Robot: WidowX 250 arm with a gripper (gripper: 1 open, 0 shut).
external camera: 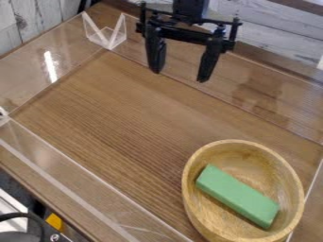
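Observation:
My black gripper (180,59) hangs over the back middle of the wooden table, its two fingers wide apart with nothing between them. At the lower right a round tan bowl (201,211) holds a green rectangular block (237,197), lying at a slant. The gripper is well behind and above the bowl, apart from it.
A clear plastic V-shaped piece (106,33) stands at the back left. Clear plastic edging (51,66) and walls border the wooden table (113,123). Cables lie outside it at the lower left. The middle and left of the table are clear.

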